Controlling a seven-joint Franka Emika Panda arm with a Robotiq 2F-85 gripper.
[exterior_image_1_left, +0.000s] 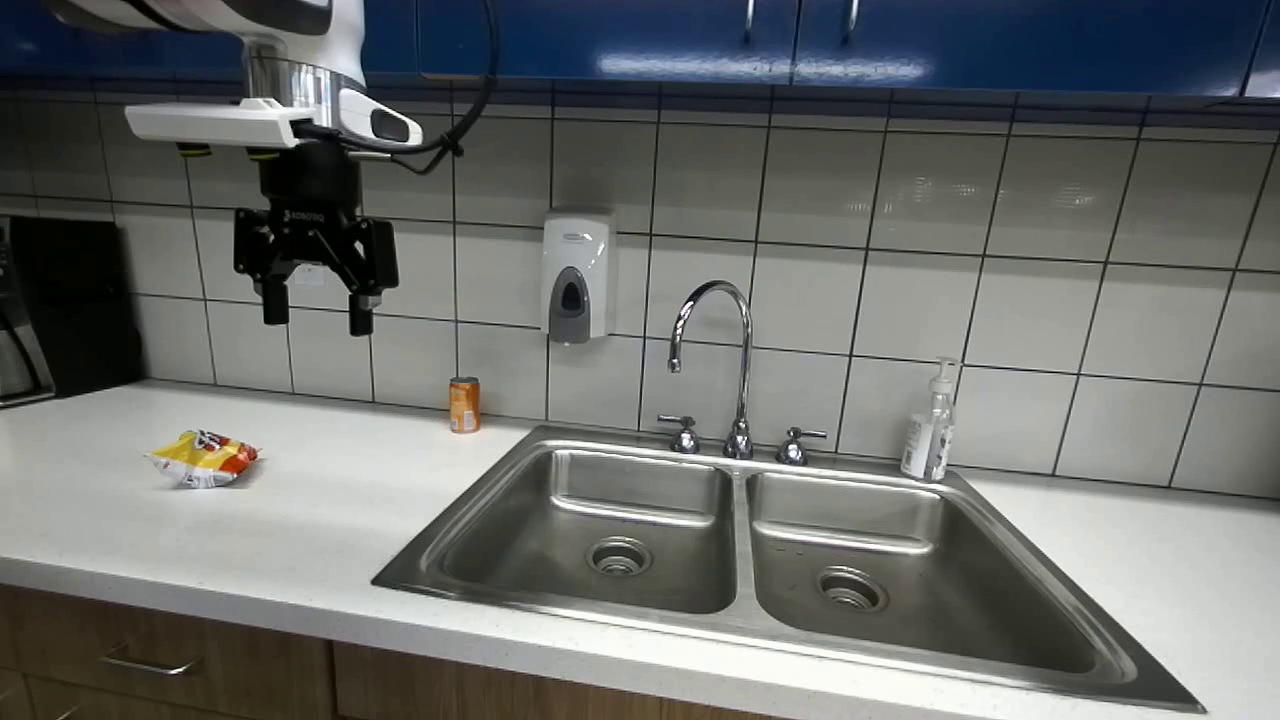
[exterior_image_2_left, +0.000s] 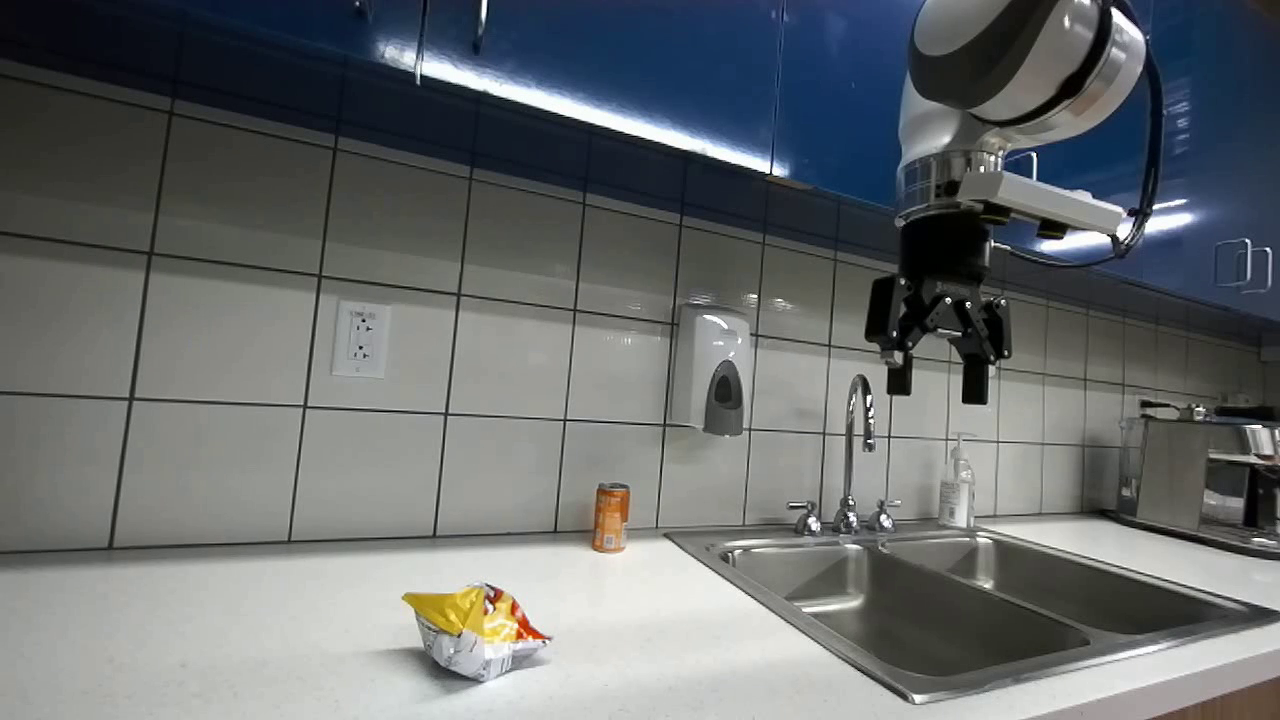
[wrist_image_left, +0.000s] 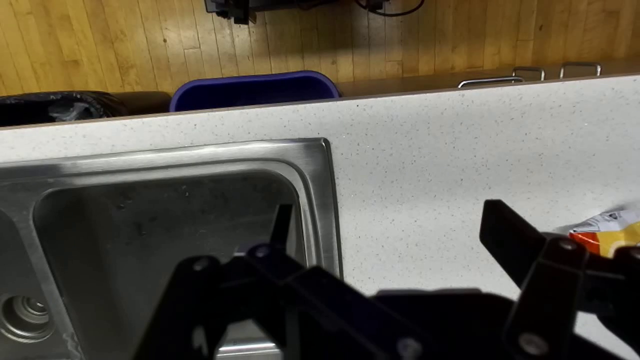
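My gripper (exterior_image_1_left: 319, 322) hangs open high above the counter, its two black fingers wide apart and nothing between them. In exterior view 2 the gripper (exterior_image_2_left: 937, 394) appears in front of the tiled wall, well above the sink's height. A crumpled yellow, red and silver chip bag (exterior_image_1_left: 204, 458) lies on the white counter, left of the sink. The wrist view shows part of the bag (wrist_image_left: 609, 231) at its right edge, beyond one finger. An orange can (exterior_image_1_left: 464, 404) stands upright near the wall; it is not visible in the wrist view.
The double steel sink (exterior_image_1_left: 741, 540) has an arched faucet (exterior_image_1_left: 746, 360) behind it. A pump bottle (exterior_image_1_left: 930, 432) stands at its back right, and a dispenser (exterior_image_1_left: 578, 276) is mounted on the wall. Bare counter (exterior_image_2_left: 240, 624) surrounds the bag. Below the counter edge sits a purple bin (wrist_image_left: 255, 90).
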